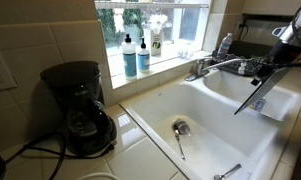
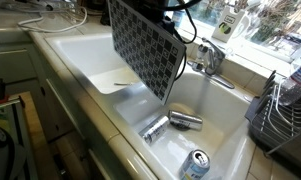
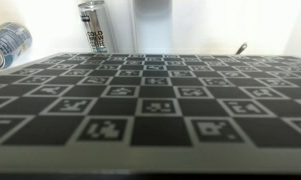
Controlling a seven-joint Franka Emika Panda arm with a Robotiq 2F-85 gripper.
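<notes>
A flat board with a black-and-white checkered marker pattern [image 2: 145, 50] hangs at a slant over the sink, at the end of my arm. From the other side it shows as a thin dark sheet [image 1: 262, 92] above the far basin. In the wrist view the patterned board [image 3: 155, 105] fills the lower part and hides my fingers. My gripper [image 1: 280, 62] is by the board's upper edge, but its fingers cannot be made out. A blue-and-silver can [image 2: 195, 165] and two other cans, one silver [image 2: 155, 128] and one darker [image 2: 185, 120], are in one basin.
The double white sink [image 1: 160, 97] has a faucet [image 1: 198, 70] behind it. A metal utensil [image 1: 182, 130] lies in the near basin. Also around are a coffee maker [image 1: 78, 95], soap bottles [image 1: 129, 55] on the sill, and a dish rack [image 2: 280, 125].
</notes>
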